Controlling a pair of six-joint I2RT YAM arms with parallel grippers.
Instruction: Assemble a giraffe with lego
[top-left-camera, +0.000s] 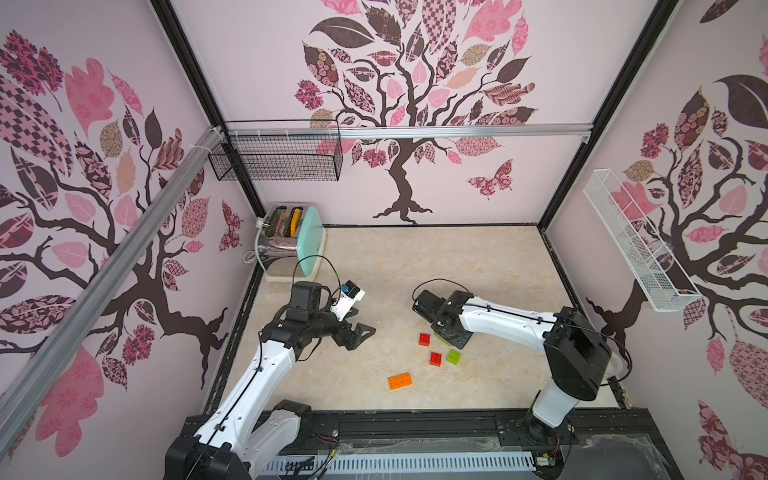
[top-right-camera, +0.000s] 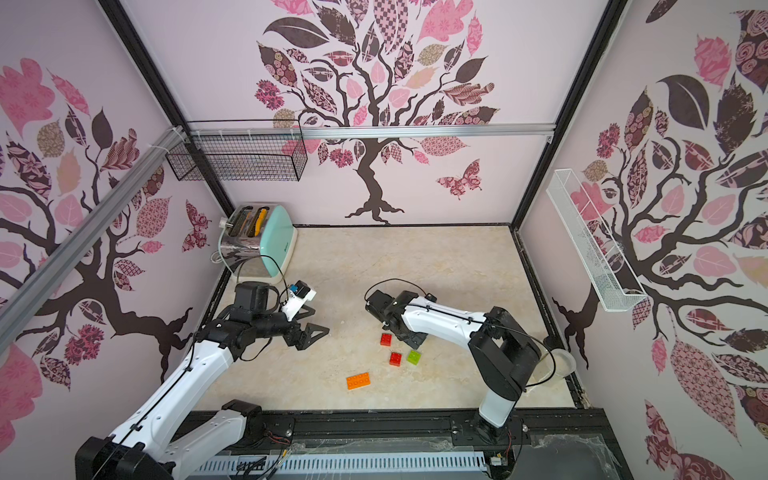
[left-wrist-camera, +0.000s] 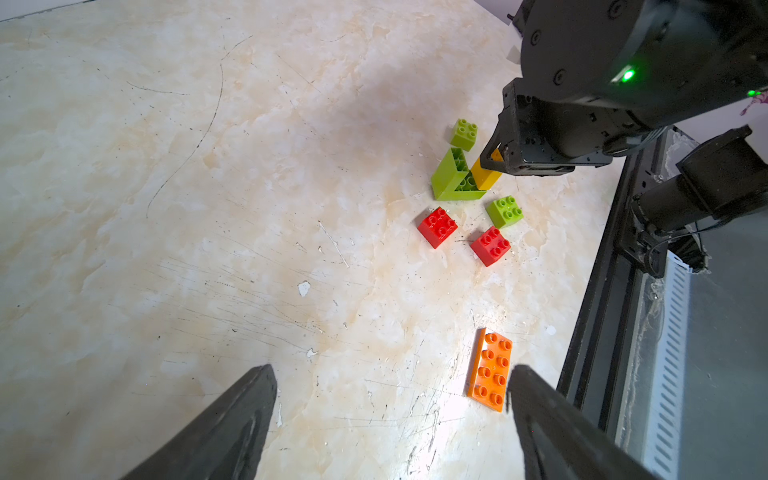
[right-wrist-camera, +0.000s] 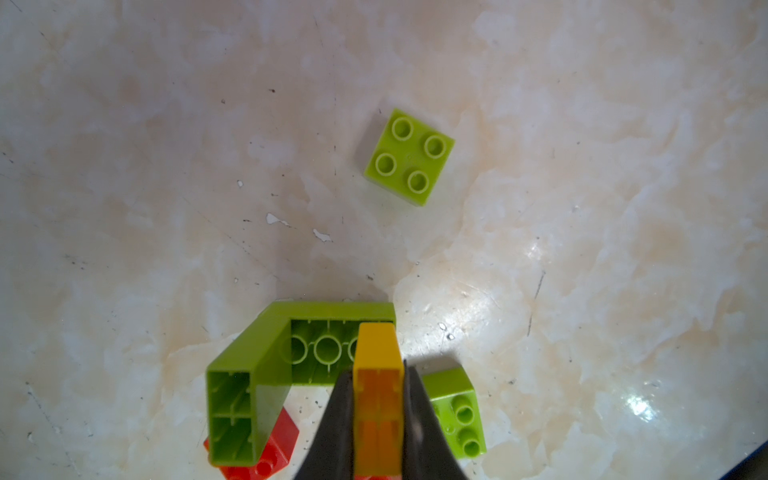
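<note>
In the right wrist view, my right gripper is shut on a yellow-orange brick (right-wrist-camera: 377, 348). That brick overlaps the right end of an L-shaped green piece (right-wrist-camera: 336, 312), which lies with its hollow underside up and one part rising at its left end. Whether the two touch, I cannot tell. In the left wrist view, the green piece (left-wrist-camera: 445, 176) stands beside the yellow-orange brick (left-wrist-camera: 486, 171). My left gripper hangs open and empty, away to the left of the bricks. An orange eight-stud brick (left-wrist-camera: 489, 369) lies near the table's front.
Two red bricks (left-wrist-camera: 437, 227) and a small green brick (left-wrist-camera: 505, 211) lie close to the green piece. Another green brick (right-wrist-camera: 409, 157) sits apart, behind it. A toaster (top-left-camera: 289, 240) occupies the back left corner. The table's rear and middle left are otherwise clear.
</note>
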